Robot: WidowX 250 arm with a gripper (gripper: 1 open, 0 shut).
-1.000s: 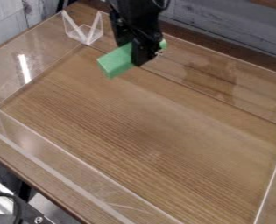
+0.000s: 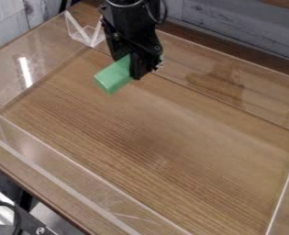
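My black gripper (image 2: pixel 132 57) is at the upper middle of the camera view, shut on a green block (image 2: pixel 114 75). The block is tilted and hangs over the wooden tray floor (image 2: pixel 147 156); its exact height above the floor is hard to tell. Behind the arm, at the right, a small bit of green shows, too hidden to identify.
A clear plastic V-shaped piece (image 2: pixel 84 27) stands at the back left. Clear plastic walls edge the tray, and a dark cable lies outside at the lower left. The middle, front and right of the tray floor are clear.
The gripper and green block have shifted slightly left and downward in the view.
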